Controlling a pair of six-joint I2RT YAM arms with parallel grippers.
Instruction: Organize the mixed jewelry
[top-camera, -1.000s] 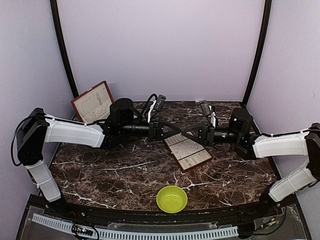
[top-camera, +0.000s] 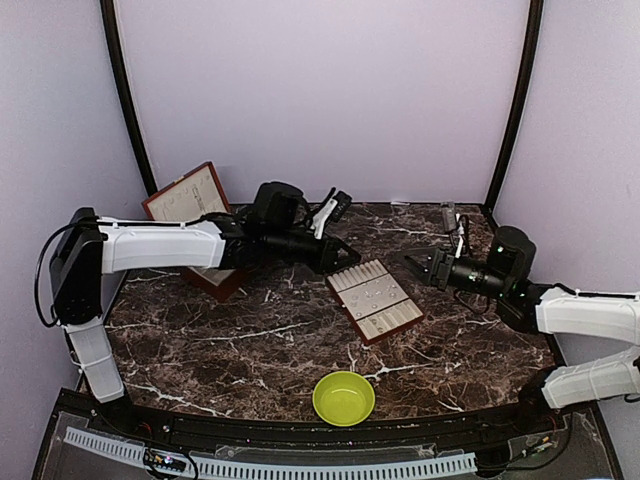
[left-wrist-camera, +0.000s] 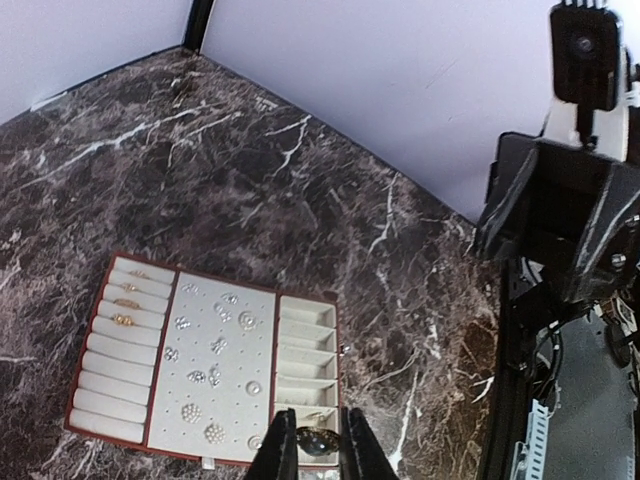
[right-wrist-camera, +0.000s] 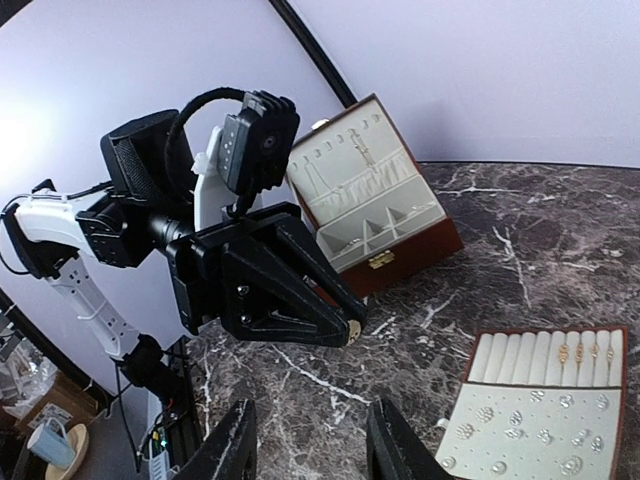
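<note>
My left gripper (top-camera: 352, 258) is over the back left edge of the jewelry tray (top-camera: 375, 295). A small gold piece of jewelry sits between its fingertips, and the same gold piece (right-wrist-camera: 353, 332) shows at their tips in the right wrist view. To the right of the tray, my right gripper stands open with nothing between its fingers. The tray (left-wrist-camera: 215, 350) has ring rolls with several gold rings (left-wrist-camera: 125, 303) at one end, a white panel with several silvery studs (left-wrist-camera: 218, 345), and small open compartments (left-wrist-camera: 306, 340) at the other end.
An open red-brown jewelry case (right-wrist-camera: 400, 240) with compartments and a necklace in its lid stands at the back left, partly behind the left arm. A green bowl (top-camera: 343, 398) lies at the front. Dark marble around the tray is mostly clear.
My right gripper has drawn back to the right, away from the left one and off the tray. The left arm has shifted slightly toward the back, and its gripper is tilted differently.
</note>
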